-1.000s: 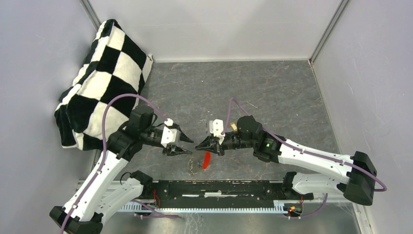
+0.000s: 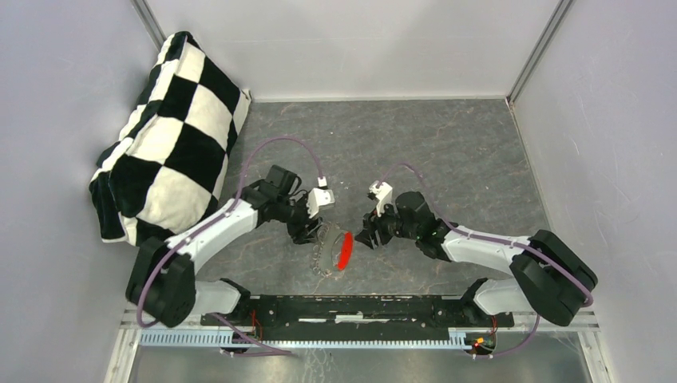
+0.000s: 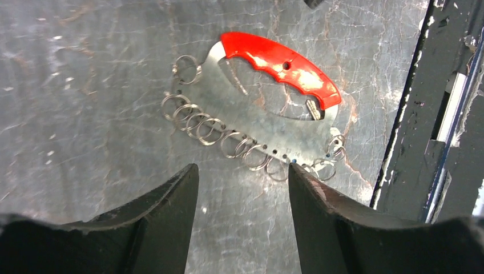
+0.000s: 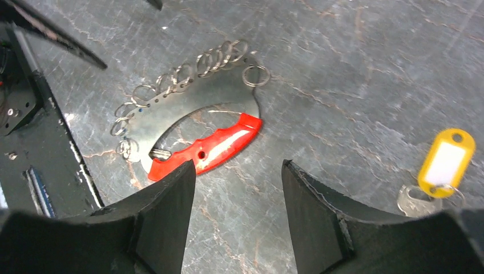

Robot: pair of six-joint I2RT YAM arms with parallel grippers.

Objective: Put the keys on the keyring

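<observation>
A curved metal plate [image 3: 242,111] with a red handle [image 3: 285,65] lies on the grey floor between my arms. Several small metal rings [image 3: 205,131] line its holed edge, with another ring [image 4: 256,75] at one end. In the right wrist view, a yellow tag [image 4: 448,162] lies apart from the plate, with a silver key or ring [image 4: 418,200] beside it, partly hidden by a finger. My left gripper is part open beside the ringed edge, gripping nothing. On the handle's side of the plate, my right gripper stands open and empty.
A checkered cushion [image 2: 172,144] leans at the back left. A black rail [image 2: 359,317] runs along the front edge, close to the plate. Bare floor [image 2: 375,144] stretches behind both grippers.
My left gripper has moved right and slightly back, and its fingers have narrowed. My right gripper has drawn right, off the plate. The plate and red handle now show more fully from above.
</observation>
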